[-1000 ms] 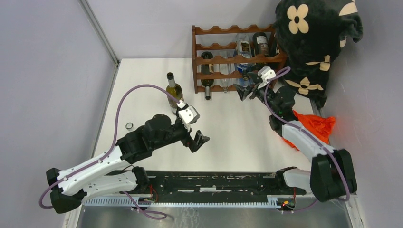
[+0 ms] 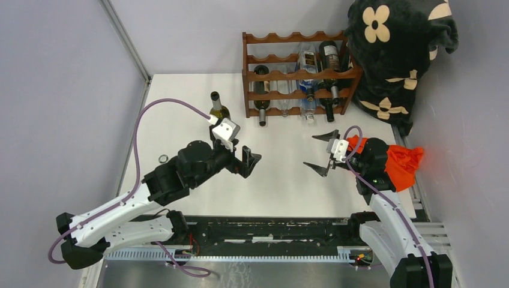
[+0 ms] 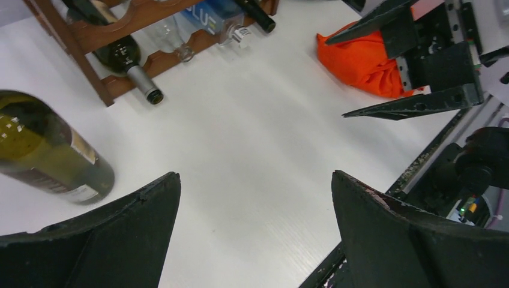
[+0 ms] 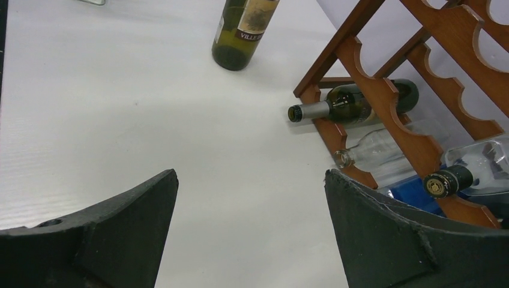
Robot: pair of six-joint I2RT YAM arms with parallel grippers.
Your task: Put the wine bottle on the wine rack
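Observation:
A green wine bottle [image 2: 220,111] stands upright on the white table, left of the rack; its lower part shows in the left wrist view as a bottle [image 3: 51,150] and in the right wrist view at the top [image 4: 243,33]. The wooden wine rack [image 2: 247,90] stands at the back with several bottles lying in it. My left gripper [image 2: 247,161] is open over the table just in front of the standing bottle, nothing between its fingers. To the right, my right gripper [image 2: 317,151] is also open and empty, in front of the rack's right side.
An orange cloth [image 2: 403,163] lies at the right edge beside the right arm. A dark flowered cushion [image 2: 390,66] leans beside the rack. A clear glass bottle stands at the left. Between the grippers the table is clear.
My right gripper has drawn back from the rack's lower right toward the front and has opened wider. The left gripper has shifted slightly toward the standing bottle, now hiding its lower part from above.

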